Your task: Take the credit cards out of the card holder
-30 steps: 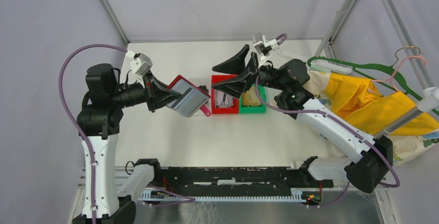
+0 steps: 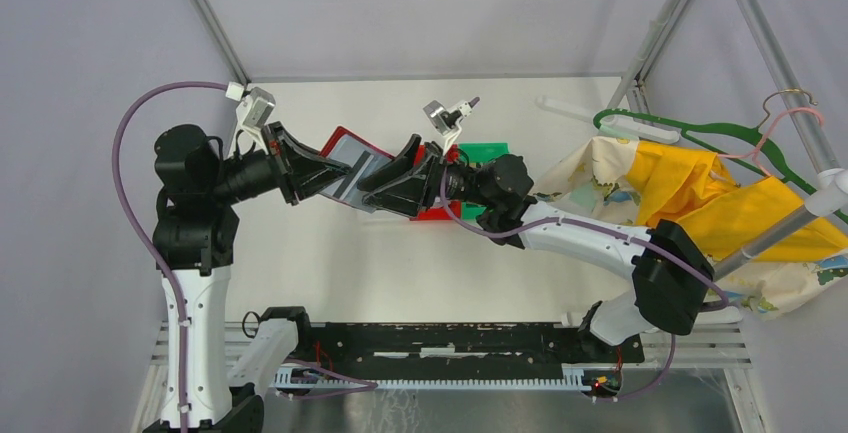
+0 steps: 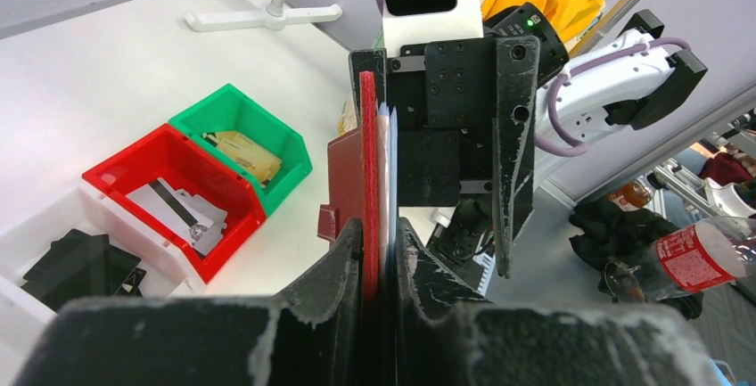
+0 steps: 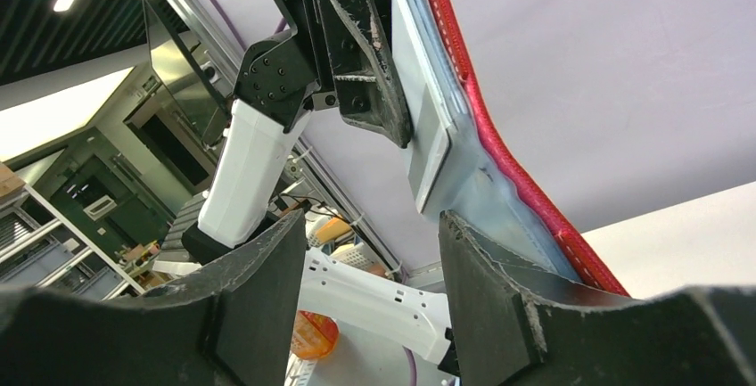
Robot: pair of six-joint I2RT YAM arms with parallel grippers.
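Observation:
The red card holder (image 2: 350, 168), with clear sleeves holding cards, is held up by my left gripper (image 2: 315, 173), which is shut on it; in the left wrist view it is seen edge-on between the fingers. My right gripper (image 2: 395, 178) has come up to the holder's free end from the right, fingers part open; in the right wrist view the sleeves and red edge lie at its right finger (image 4: 486, 306). Whether anything is gripped there I cannot tell.
On the table stand a red box (image 3: 143, 164), a green box (image 3: 281, 137) and a white box (image 3: 18, 315) with contents. Hangers (image 2: 730, 133) and yellow cloth (image 2: 680, 183) lie at the right. The table's front (image 2: 420, 283) is clear.
My right gripper has moved left and down to the card holder, now partly covering the boxes in the top view. My left gripper and the holder have shifted slightly.

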